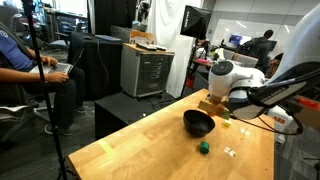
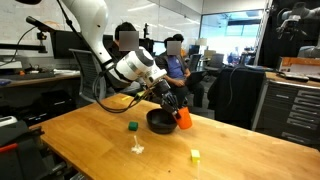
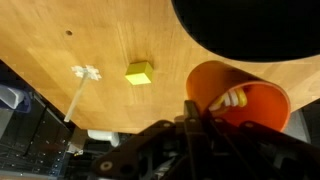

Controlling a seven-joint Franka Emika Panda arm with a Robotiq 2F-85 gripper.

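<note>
My gripper is shut on the orange cup, apparently by its rim. The cup stands close beside the black bowl in exterior view 2. Looking down in the wrist view, I see into the orange cup, where small yellowish and white things show. Part of the black bowl fills the top right there. In exterior view 1 the arm hides much of the cup, while the bowl is plain to see. Whether the cup touches the table is hard to tell.
A green block, a white object and a yellow block lie apart on the wooden table. Bare tabletop extends widely to the right in exterior view 2. Three people sit behind the table.
</note>
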